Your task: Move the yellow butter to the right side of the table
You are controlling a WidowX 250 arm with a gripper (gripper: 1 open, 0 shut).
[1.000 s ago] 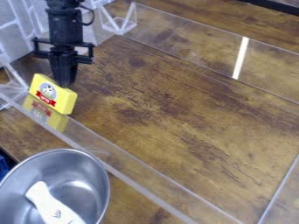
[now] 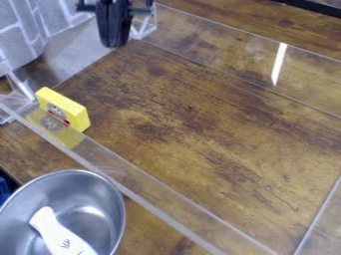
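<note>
The yellow butter (image 2: 63, 110) is a small box at the left of the camera view, just beyond the clear wall on the near left side. Some of its printing shows low down, near that wall. My gripper (image 2: 115, 40) is at the top left, up and to the right of the butter and well apart from it. Only its dark lower end is in the picture, the rest being cut off by the top edge. No object shows at its tip, but its finger gap cannot be made out.
Clear low walls (image 2: 147, 186) border the brown wooden table (image 2: 200, 120), whose middle and right are bare. A metal bowl (image 2: 110, 204) with a white-handled utensil (image 2: 60, 234) stands at the lower left. Crumpled grey cloth (image 2: 16, 40) lies at the upper left.
My gripper has gone from right beside the butter up and away, out towards the top edge. The butter has shifted slightly and turned, so its printed face shows less.
</note>
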